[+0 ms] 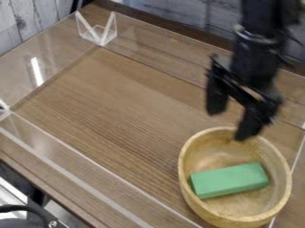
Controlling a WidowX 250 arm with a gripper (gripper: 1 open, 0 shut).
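Note:
My black gripper (236, 111) is blurred, coming down from the top right, its fingers apart and open, above and just behind a round light wooden bowl (198, 200). A green rectangular block (229, 180) lies flat inside the bowl at the lower right. Nothing shows between the fingers, though the blur hides detail.
A bare wooden table (102, 116) fills most of the view, clear in the middle and left. A clear plastic piece (99, 27) sits at the back left. Dark cables show at the lower left beyond the edge.

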